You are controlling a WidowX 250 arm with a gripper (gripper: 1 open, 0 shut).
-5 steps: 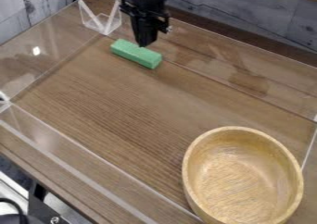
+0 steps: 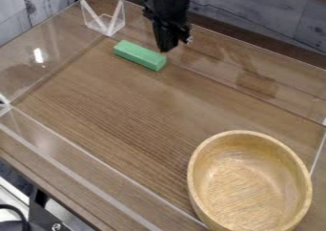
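Note:
A dark robot gripper (image 2: pixel 171 30) hangs at the top centre of the view, over the back of the wooden table (image 2: pixel 140 130). Just below and left of it a green rectangular block (image 2: pixel 140 54) lies on the table, apart from the fingers. The fingers are small and dark, and I cannot tell whether they are open or shut.
A clear, angular plastic object (image 2: pixel 105 17) stands at the back left. A large pale tan bowl (image 2: pixel 249 146) sits at the front right. The middle of the table is clear. Cables show beyond the table's lower left edge.
The gripper has shifted slightly to the right from above the green block. The block and the bowl have not visibly moved.

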